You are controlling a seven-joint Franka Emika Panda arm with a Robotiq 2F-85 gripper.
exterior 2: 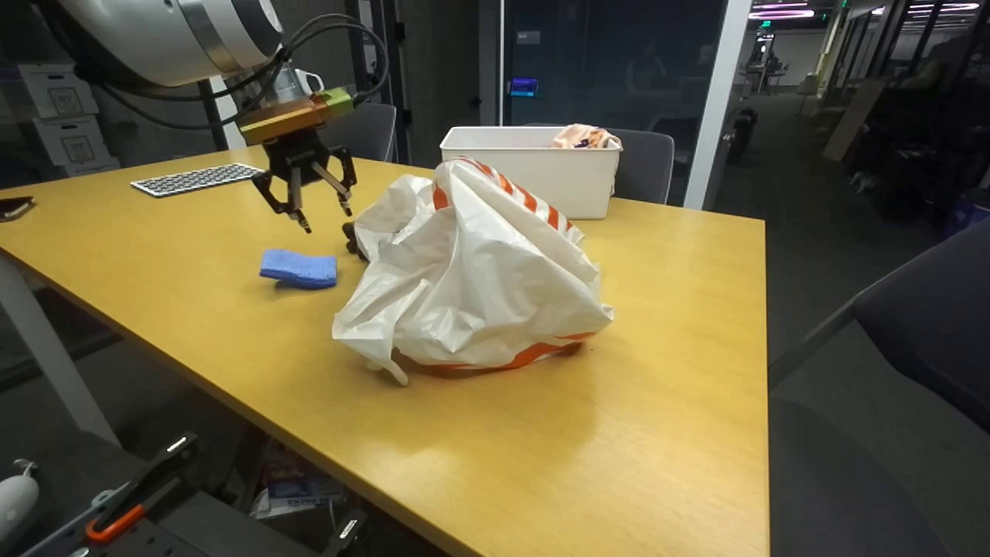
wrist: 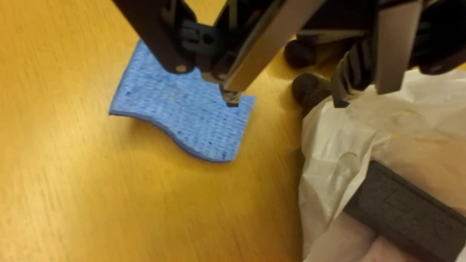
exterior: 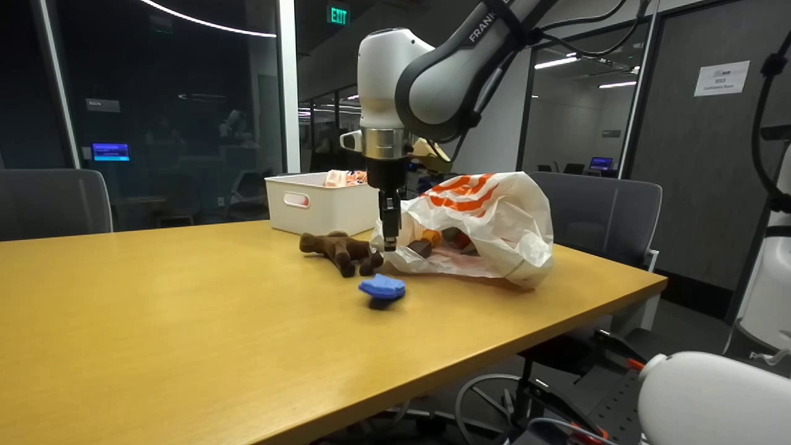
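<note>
My gripper (exterior 2: 326, 217) hangs over the table with its fingers apart and nothing between them. A blue cloth or sponge (exterior: 382, 285) is apart from the gripper, near the tabletop and nearer the front edge. It looks wavy, with a shadow beneath; whether it lies flat I cannot tell. One finger (wrist: 262, 43) covers part of the blue piece (wrist: 183, 109) in the wrist view. A white plastic bag with orange stripes (exterior 2: 473, 269) lies beside it. Within the bag's mouth show a dark grey block (wrist: 406, 209) and an orange item (exterior: 430, 237). A brown plush toy (exterior: 337, 248) lies by the bag.
Behind the bag stands a white bin (exterior: 322, 207) with patterned cloth (exterior: 346, 178) inside. A keyboard (exterior 2: 196, 179) is at the table's far side in the second exterior view. Much of the tabletop (exterior: 163, 319) is bare.
</note>
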